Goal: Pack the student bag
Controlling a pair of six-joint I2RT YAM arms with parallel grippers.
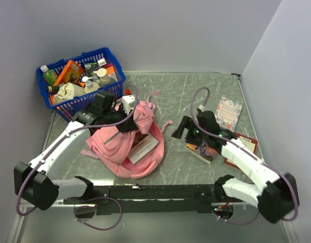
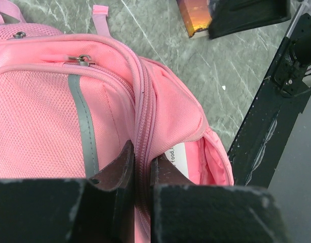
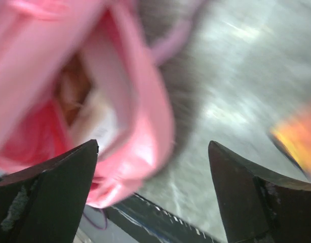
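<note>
The pink backpack (image 1: 111, 147) lies on the left of the table with its mouth held apart. My left gripper is shut on the bag's zippered edge (image 2: 145, 101). Inside the opening rests a book (image 1: 143, 149) with pale page edges, blurred in the right wrist view. My right gripper (image 1: 180, 129) is open and empty, out to the right of the bag above the table. Beneath that arm, books with colourful covers (image 1: 200, 152) lie on the table. A patterned book (image 1: 228, 113) and a red-edged book (image 1: 246, 144) lie farther right.
A blue basket (image 1: 120, 77) full of bottles and packets stands at the back left. Walls close in the table on its sides and back. Bare grey tabletop (image 1: 183, 91) shows at the back middle.
</note>
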